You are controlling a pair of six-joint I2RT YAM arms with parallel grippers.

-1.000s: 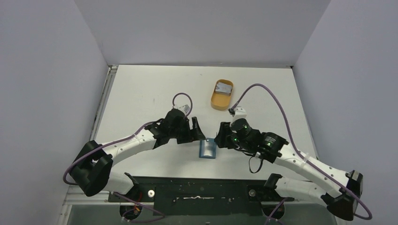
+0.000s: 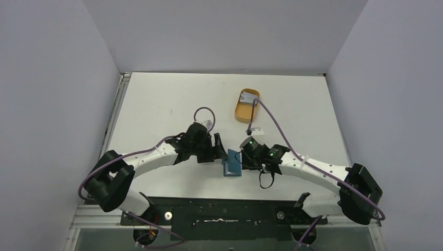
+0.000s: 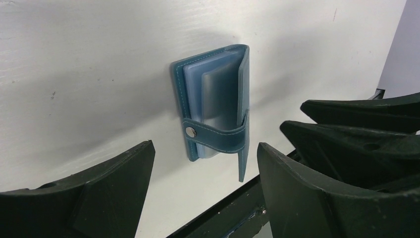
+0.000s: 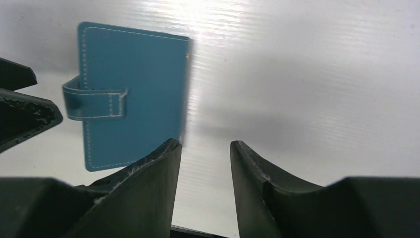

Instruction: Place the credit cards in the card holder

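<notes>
The blue card holder [image 2: 232, 166] lies between my two grippers near the front of the table. In the left wrist view, its cover [image 3: 243, 82] is raised on the right side, baring clear sleeves [image 3: 218, 94]. A strap with a metal snap [image 3: 190, 132] spans the lower part. My left gripper is open over the holder's near end, empty. At the holder's right side, my right gripper has its fingertips apart, bare table showing between them. The cover's outer face [image 4: 138, 89] appears in the right wrist view. Pale cards [image 2: 249, 98] sit in the orange tray.
The orange tray [image 2: 243, 114] stands behind the holder, near the table's back edge. Both grippers are close together around the holder. Wide bare table [image 2: 162, 104] lies to the left and right.
My right gripper has come slightly left. The holder's pale sleeve area looked flat and open before; now the cover stands up. My left gripper barely moved.
</notes>
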